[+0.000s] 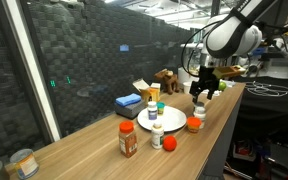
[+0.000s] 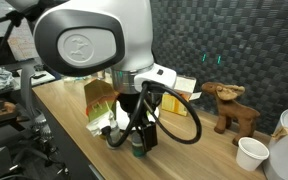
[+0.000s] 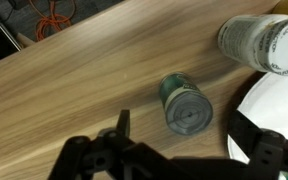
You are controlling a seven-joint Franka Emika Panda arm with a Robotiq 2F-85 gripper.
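A small jar [image 3: 187, 108] with a dark green label and a grey lid stands on the wooden counter. My gripper is open above it; in the wrist view the jar shows in the gap, nearer the right finger, with both fingers apart from it. In exterior view 2 the gripper [image 2: 134, 138] points down, and part of the jar [image 2: 138, 147] shows between its fingers. From exterior view 1, the gripper [image 1: 206, 96] hangs low over the counter's right part, behind a white-lidded jar.
Close by are a white plate [image 1: 162, 118], a white jar [image 3: 269, 45] and an orange-lidded jar [image 1: 194, 124]. A brown moose toy [image 2: 232, 110] and a white cup [image 2: 251, 152] stand behind. The counter's left stretch [image 1: 79, 155] is mostly clear.
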